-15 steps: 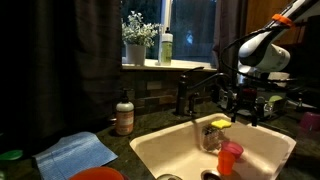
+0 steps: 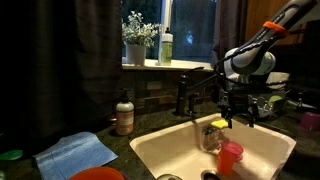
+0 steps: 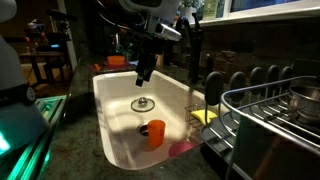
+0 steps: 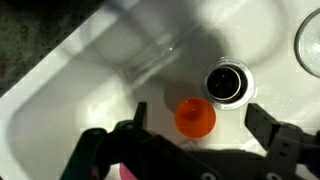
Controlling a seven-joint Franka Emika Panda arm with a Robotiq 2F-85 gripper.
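Note:
An orange cup [image 3: 156,135] stands in the white sink [image 2: 163,145]. From the wrist view I look down on the orange cup [image 4: 195,118], just beside the drain [image 4: 229,83]. My gripper is open, one finger to each side of the cup in this view, with nothing held. Exterior view 2 shows the gripper [image 3: 142,82] well above the sink floor and apart from the cup. A pink item [image 3: 181,148] lies near the cup, partly hidden by it in exterior view 1.
A clear lid [image 3: 143,104] rests on the sink floor. By the faucet is a yellow sponge [image 3: 203,116]. A dish rack [image 3: 270,110] with a metal pot [image 3: 305,103] borders the sink. A soap bottle [image 2: 125,115] and blue cloth [image 2: 75,155] occupy the counter.
My arm has shifted a little to the left in exterior view 1, and the gripper hangs slightly lower over the sink. The cup, sponge and other items have stayed put.

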